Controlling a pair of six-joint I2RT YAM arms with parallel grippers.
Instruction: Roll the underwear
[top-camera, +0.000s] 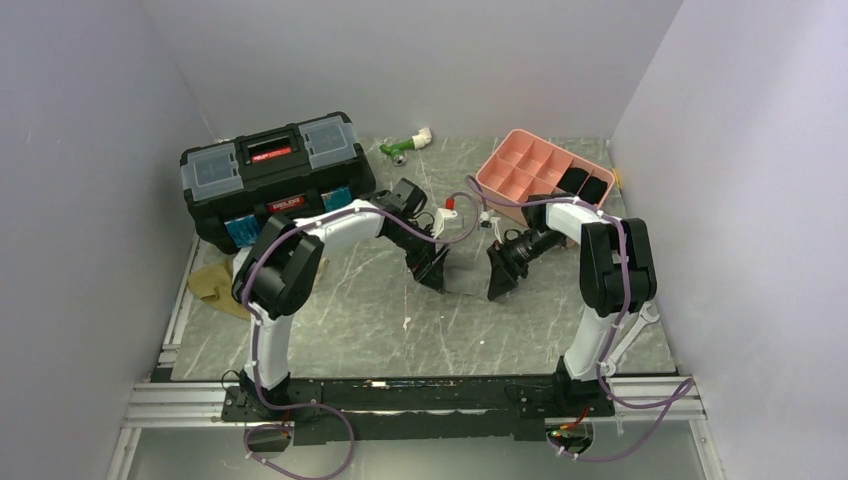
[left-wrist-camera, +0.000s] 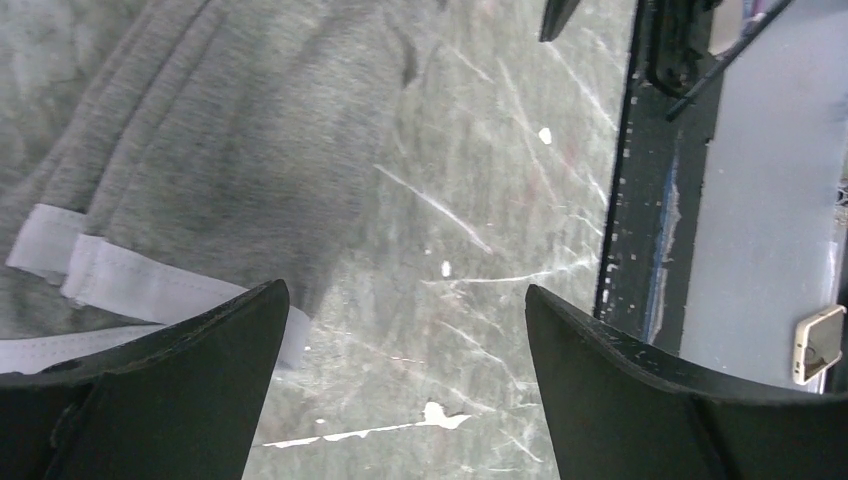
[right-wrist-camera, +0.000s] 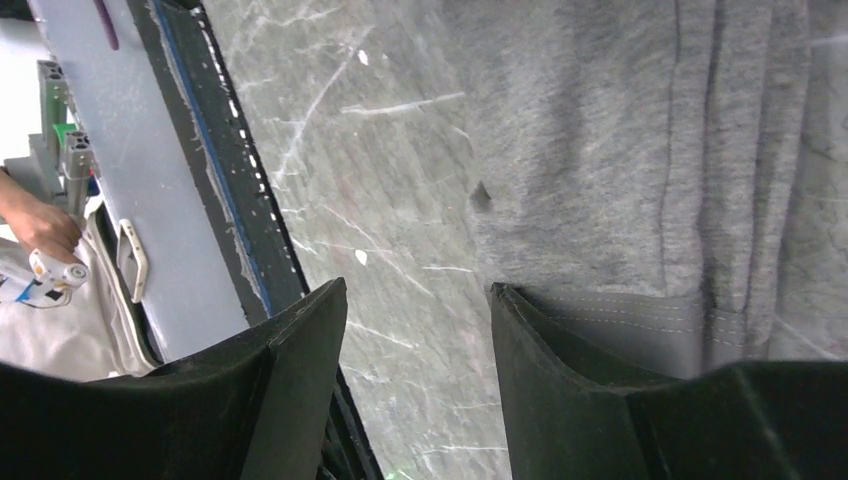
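Note:
The grey underwear (top-camera: 465, 278) lies folded into a strip on the table, one end by each gripper. In the left wrist view its cloth (left-wrist-camera: 260, 150) fills the upper left, with a white band (left-wrist-camera: 160, 285) near one finger. My left gripper (top-camera: 428, 284) stands open, its fingers wide apart and bare floor of the table between them. At the other end, my right gripper is part open; one finger (right-wrist-camera: 540, 370) touches or nearly touches the cloth's edge (right-wrist-camera: 620, 220), and only table shows in the gap.
A pink divided box (top-camera: 515, 150) with black items stands at the back right. The black toolbox (top-camera: 275, 175) takes up the back left, with a brown cloth (top-camera: 218, 288) in front of it. Table space in front of the underwear is clear.

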